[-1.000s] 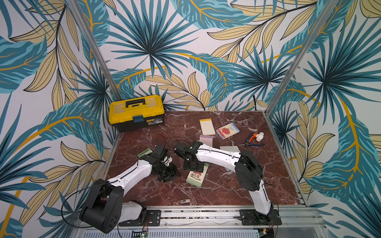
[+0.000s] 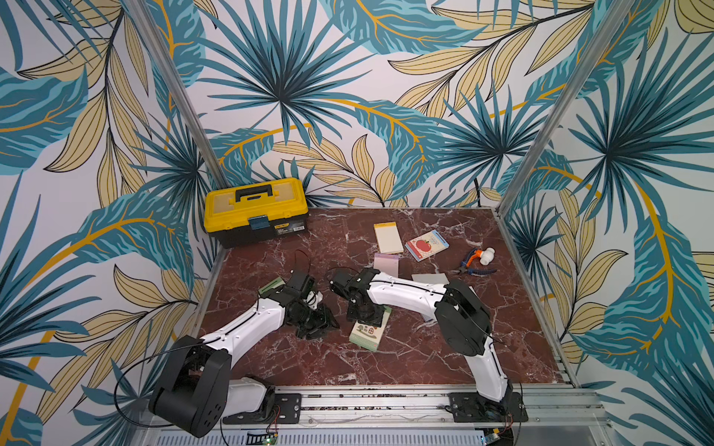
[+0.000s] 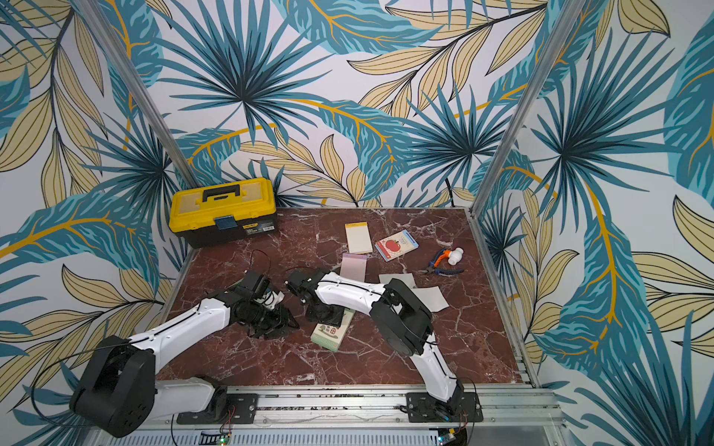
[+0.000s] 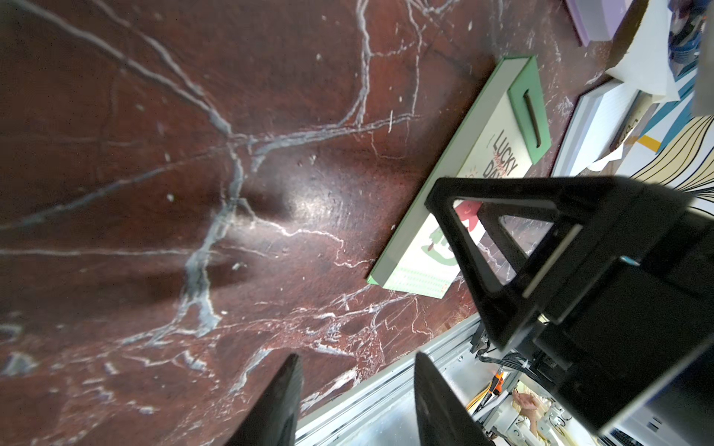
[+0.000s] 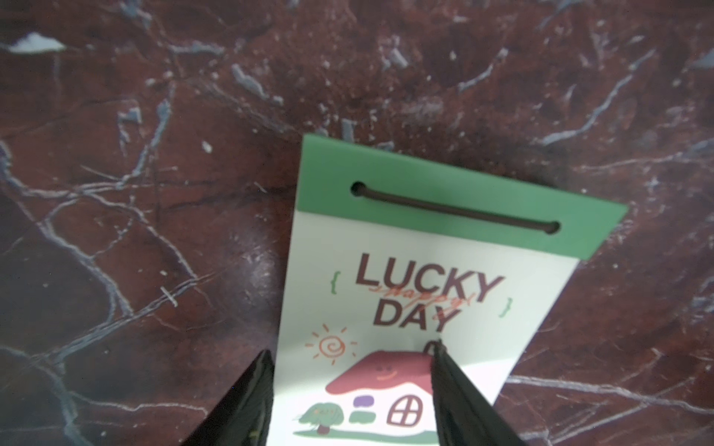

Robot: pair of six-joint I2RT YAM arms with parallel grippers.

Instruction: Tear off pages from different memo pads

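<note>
A green-bound "Lucky Day" memo pad (image 5: 394,297) lies flat on the marble table, its cover showing a red-roofed house. Over its lower part my right gripper hangs open, nothing between its fingers. In the left wrist view the same pad (image 4: 483,163) lies to the right, partly covered by the right gripper's black frame. My left gripper is open over bare table to the left of that pad, holding nothing. Farther back are a pinkish-purple pad (image 2: 386,263), a yellow-topped pad (image 2: 388,238) and a pad with a red fruit (image 2: 427,245).
Loose white sheets (image 3: 430,299) lie on the right side. Pliers (image 2: 476,270) and an orange-and-white tool (image 2: 479,257) sit behind them. A yellow toolbox (image 2: 256,212) fills the back left corner. A green item (image 2: 271,285) shows behind the left arm. The front right of the table is bare.
The right arm has shifted slightly, its gripper staying over the green pad's lower part. The left arm has barely moved, and the pads lie where they were.
</note>
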